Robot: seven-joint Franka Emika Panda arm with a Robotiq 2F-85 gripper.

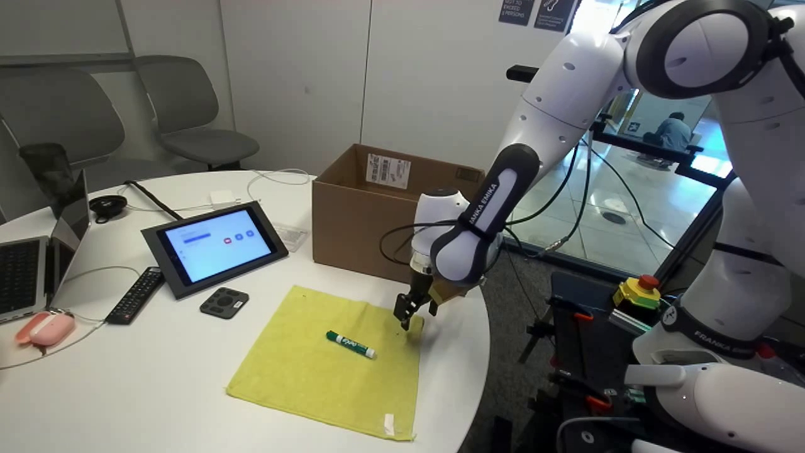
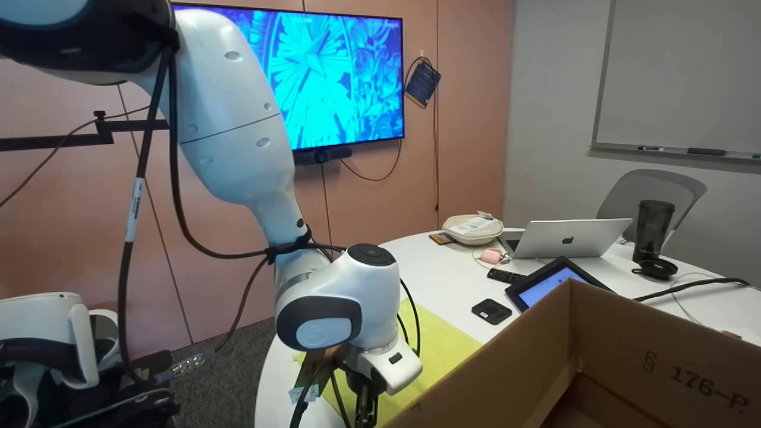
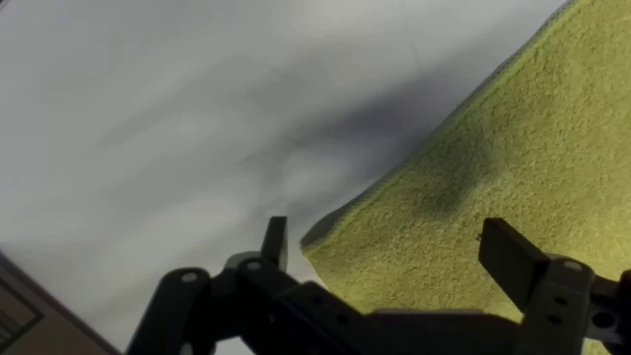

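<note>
A yellow cloth (image 1: 302, 370) lies spread flat on the white table, and a green marker (image 1: 350, 344) rests near its middle. My gripper (image 1: 419, 316) is low over the cloth's back right corner, with its fingers open. From the wrist, the corner of the cloth (image 3: 367, 260) shows between the two fingers, which stand wide apart at either side of it. The left finger (image 3: 275, 243) is over bare table, the right finger (image 3: 508, 260) over the cloth. Whether the fingertips touch anything is hard to tell. The marker is outside the wrist view.
An open cardboard box (image 1: 362, 230) stands close behind my gripper. Farther left are a tablet (image 1: 219, 240), a black square device (image 1: 224, 302), a remote (image 1: 136, 294) and a laptop (image 1: 38, 264). The table's front left is clear.
</note>
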